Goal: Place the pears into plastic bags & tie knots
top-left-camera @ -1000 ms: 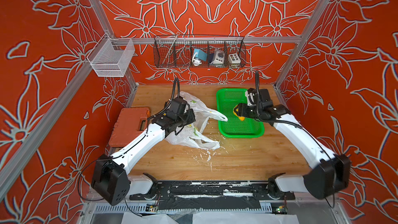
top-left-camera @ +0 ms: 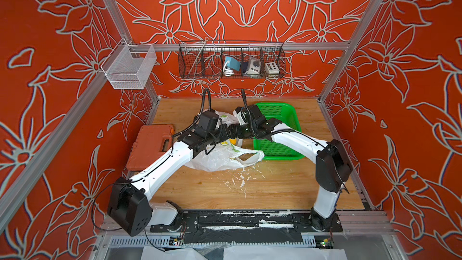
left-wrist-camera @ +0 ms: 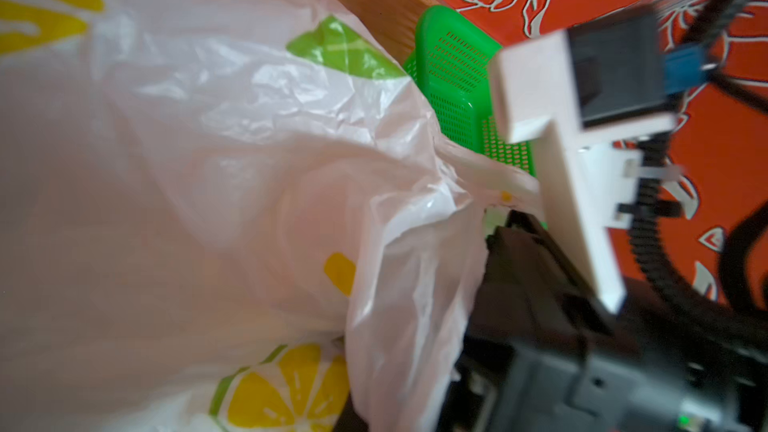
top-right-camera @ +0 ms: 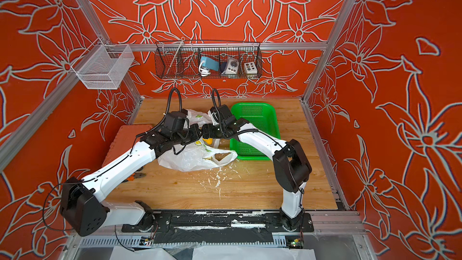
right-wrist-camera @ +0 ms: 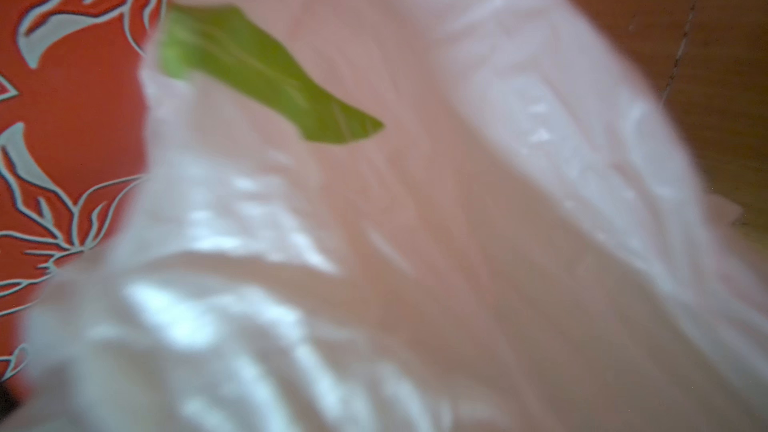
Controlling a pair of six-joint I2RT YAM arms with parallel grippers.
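A white plastic bag [top-left-camera: 211,159] with lemon prints lies mid-table beneath both grippers; it fills much of both wrist views. My right gripper [top-left-camera: 233,131] is shut on a yellow pear [top-right-camera: 208,141], only partly visible at the bag. My left gripper [top-left-camera: 226,132] meets it from the left over the bag; the gripper reads as shut, its fingers mostly hidden, with no object visible between them. The green basket [top-left-camera: 279,149] stands just right of the bag, with no pear visible in it.
An orange case [top-left-camera: 146,149] lies at the left. A black wire rack [top-left-camera: 202,65] with small boxes and a white mesh basket [top-left-camera: 125,79] hang on the walls. The front strip of table [top-left-camera: 231,192] is clear apart from white flakes and orange-handled pliers at the left.
My right gripper has carried the yellow pear leftward from over the green basket to the bag, meeting my left gripper. The bag's upper handle has shifted; the left arm has moved slightly.
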